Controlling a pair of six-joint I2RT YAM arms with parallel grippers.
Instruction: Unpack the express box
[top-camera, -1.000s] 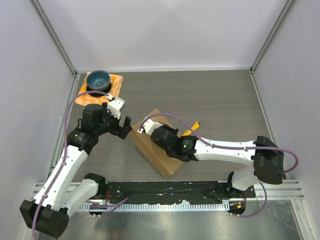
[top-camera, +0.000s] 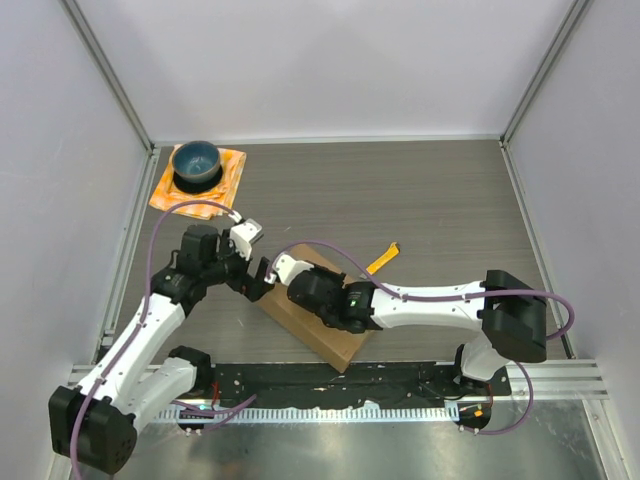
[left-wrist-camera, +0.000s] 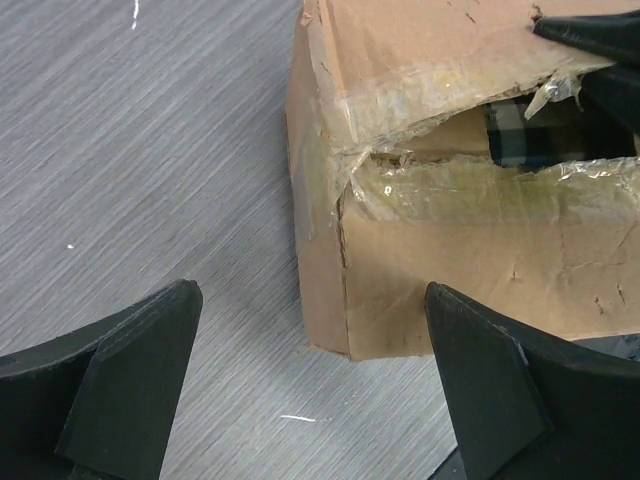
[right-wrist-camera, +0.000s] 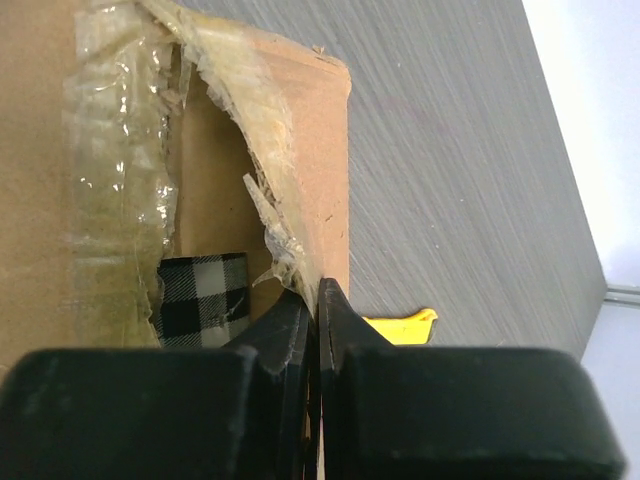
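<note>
A brown cardboard express box (top-camera: 292, 318) lies slanted on the table, near its front. Its taped seam is parted in the left wrist view, where a box side (left-wrist-camera: 410, 275) faces my left gripper. That gripper stands open beside the box corner, with no box wall clearly between its fingers. My right gripper is shut on the taped flap (right-wrist-camera: 315, 150) and holds it up along the slit. Through the gap shows a black-and-white checkered item (right-wrist-camera: 203, 295) inside the box. The rest of the contents is hidden.
A yellow cutter (top-camera: 383, 258) lies just right of the box. At the back left, a blue bowl (top-camera: 197, 161) stands on a black base over an orange checkered cloth (top-camera: 234, 165). The table's back right is bare.
My left gripper has come toward the front, close to the box's left end. The right arm and box have shifted slightly frontward.
</note>
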